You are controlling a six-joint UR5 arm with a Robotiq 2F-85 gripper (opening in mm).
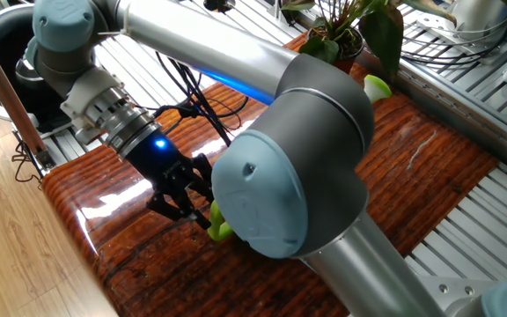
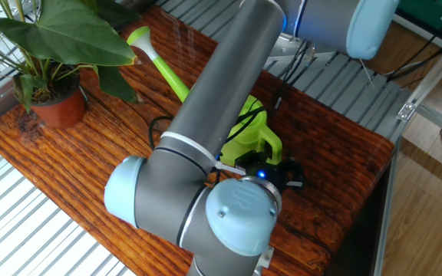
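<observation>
A light green watering can stands on the wooden table. In exterior view 1 the arm hides most of it, leaving its handle [image 1: 218,225] and the pale end of its spout [image 1: 377,88] in sight. Exterior view 2 shows more of the watering can [image 2: 244,142], including the handle and the long spout. My black gripper [image 1: 208,210] is at the handle with its fingers drawn partly together. Whether a finger touches the handle cannot be made out. From the other side, the gripper [image 2: 282,175] is partly covered by the wrist.
A potted plant [image 2: 60,107] stands near the spout, its leaves reaching over the table. Dark cables [image 1: 192,110] hang by the arm. The wooden table [image 2: 336,169] has bare room beyond the handle side.
</observation>
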